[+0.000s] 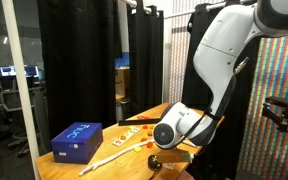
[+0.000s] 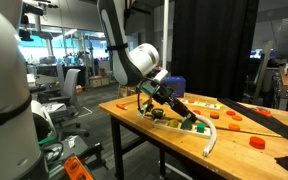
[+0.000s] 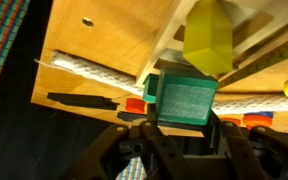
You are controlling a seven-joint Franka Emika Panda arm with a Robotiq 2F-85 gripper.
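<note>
A green block [image 3: 185, 98] sits between the dark fingers of my gripper in the wrist view; the gripper is shut on it. A yellow block [image 3: 208, 38] lies just past it, close to the green block. From exterior view 1, the gripper [image 1: 156, 161] is low over the near end of the table, partly hidden by the arm. Exterior view 2 has the gripper [image 2: 189, 117] down among small coloured pieces. Whether the green block touches what is beneath it, I cannot tell.
A blue box [image 1: 77, 143] stands on the wooden table's left side in exterior view 1. A white braided rope [image 2: 212, 135] curves across the tabletop near the gripper. A red piece [image 2: 257, 142] and several small coloured ones lie farther right. Bare wood shows at the front.
</note>
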